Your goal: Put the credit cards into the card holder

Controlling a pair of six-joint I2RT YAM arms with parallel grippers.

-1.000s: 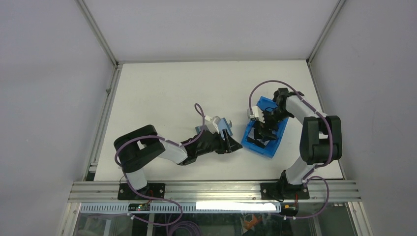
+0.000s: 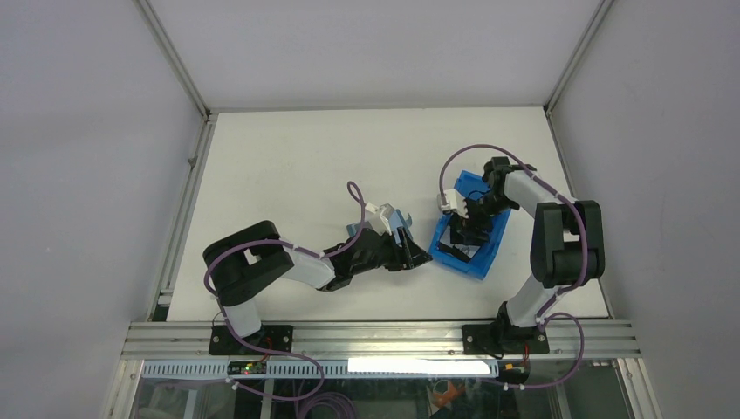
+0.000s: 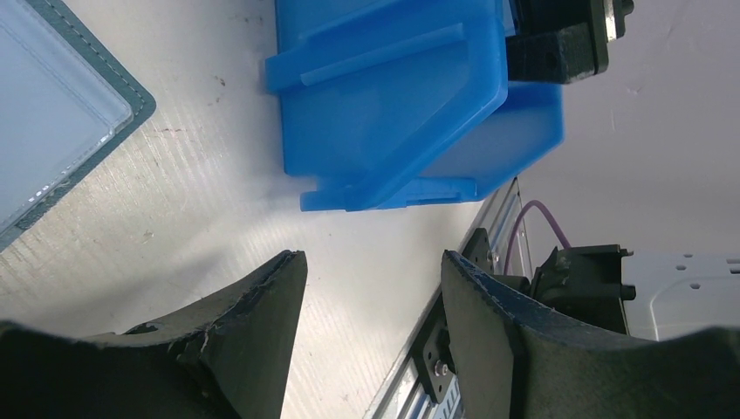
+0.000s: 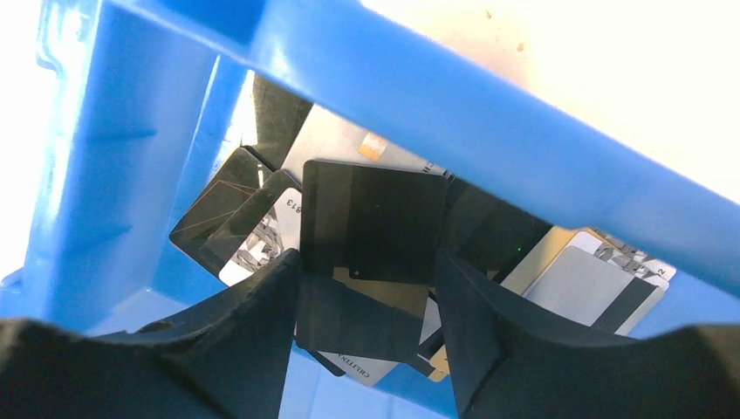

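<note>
In the right wrist view my right gripper is down in the blue bin (image 4: 105, 175). A black card (image 4: 375, 214) spans the gap between its fingertips, its side edges close to both of them. Whether the fingers press on it, I cannot tell. More cards lie in a loose pile around it, among them a silver-grey card (image 4: 572, 288). My left gripper stands open with nothing between its fingers, left of the bin. The card holder (image 3: 52, 131) lies flat on the table, a clear pocket with grey-green stitched edging, partly hidden by the left arm in the top view.
The bin's rim (image 3: 393, 188) is near the left fingertips in the left wrist view. Behind both arms the white table (image 2: 332, 148) is clear. The right arm hangs over the bin and covers part of it in the top view.
The right gripper has shifted slightly within the bin. The left arm has moved only a few pixels. Bin and holder stay put.
</note>
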